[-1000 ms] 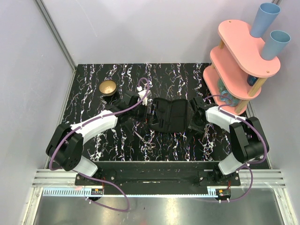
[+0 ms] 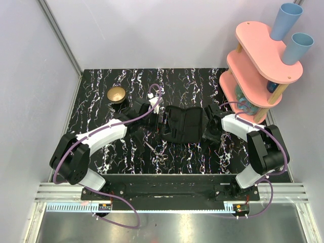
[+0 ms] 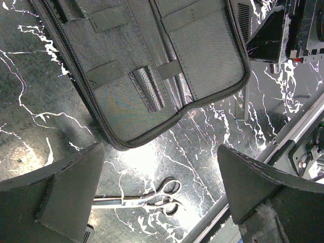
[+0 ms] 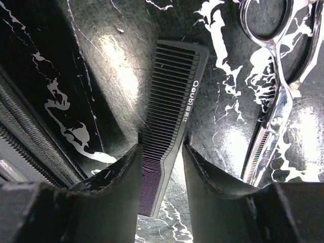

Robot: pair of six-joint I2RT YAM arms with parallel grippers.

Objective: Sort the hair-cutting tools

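Observation:
Between the fingers of my right gripper is a dark comb [image 4: 173,83], lying along the table with its lettered spine toward the scissors; the fingers are closed on its sides. Thinning scissors [image 4: 276,114] rest to the right of it. The black zip case [image 2: 183,125] lies spread open in mid-table, with a ribbed tool [image 3: 147,88] under one strap. My left gripper is open and empty, its fingers spread wide at the case's left side. Another pair of scissors [image 3: 164,195] lies on the table near it.
A gold bowl [image 2: 116,94] stands at the back left. On the right, a pink shelf [image 2: 266,48] carries blue cups [image 2: 297,48]. Bare marbled table shows behind the case and along the front.
Both arms look nearly still. The right gripper has shifted at most slightly at the comb; the case and the scissors by it lie where they were.

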